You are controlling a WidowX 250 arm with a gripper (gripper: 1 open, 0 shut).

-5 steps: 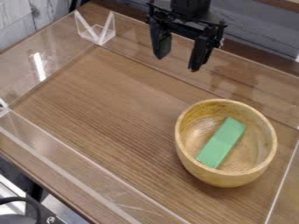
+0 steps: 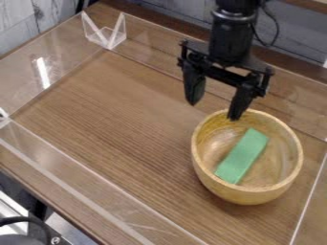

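My black gripper [image 2: 215,89] hangs in the upper middle of the camera view, its two fingers spread wide apart and open, with nothing seen between them. Below it to the right a round cream bowl [image 2: 205,144] rests on the wooden table [image 2: 102,134]. A green block [image 2: 240,158] lies inside the bowl. The gripper is above the bowl's back rim, apart from the block.
A clear, angular plastic object [image 2: 107,31] stands at the back left. Dark cables or parts show at the bottom left corner. The left and middle of the table are bare.
My gripper has moved toward the front of the table, coming down in the view nearer to the bowl. The bowl and green block have not moved.
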